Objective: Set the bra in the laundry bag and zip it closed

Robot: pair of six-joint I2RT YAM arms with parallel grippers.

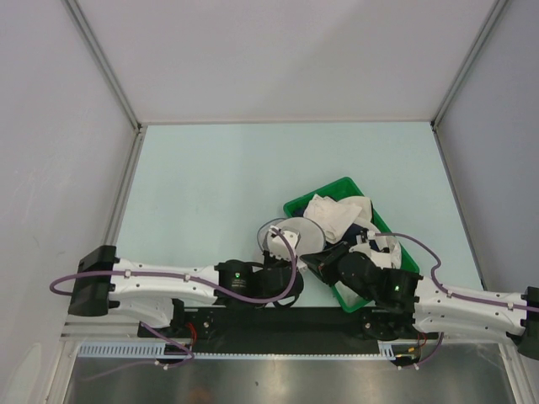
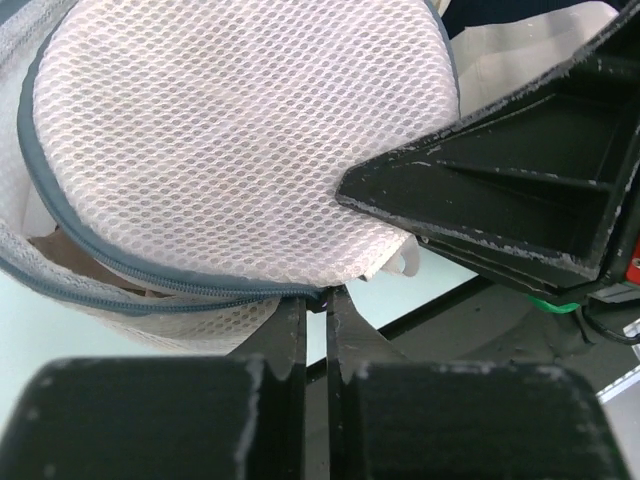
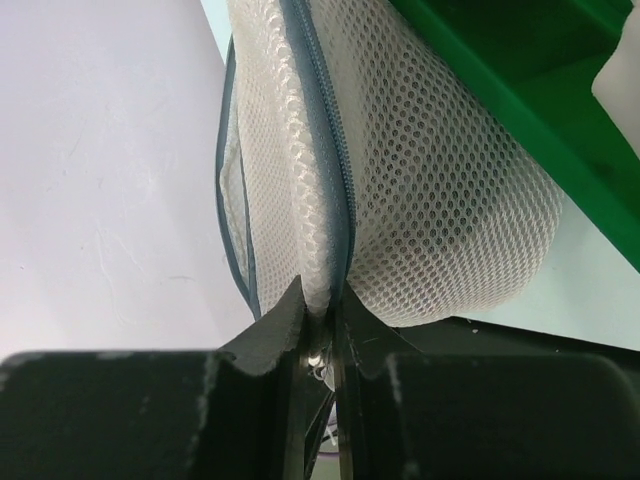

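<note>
The white mesh laundry bag lies at the table's front middle, its grey zipper running along the edge. My left gripper is shut at the zipper's end; whether the small dark piece there is between its fingers, I cannot tell. Beside it, my right gripper is shut on the bag's zippered edge, pinched upright in the right wrist view. Whether a bra is inside the bag cannot be seen.
A green basket holding white and dark cloths stands right of the bag, under the right arm. The back and left of the table are clear.
</note>
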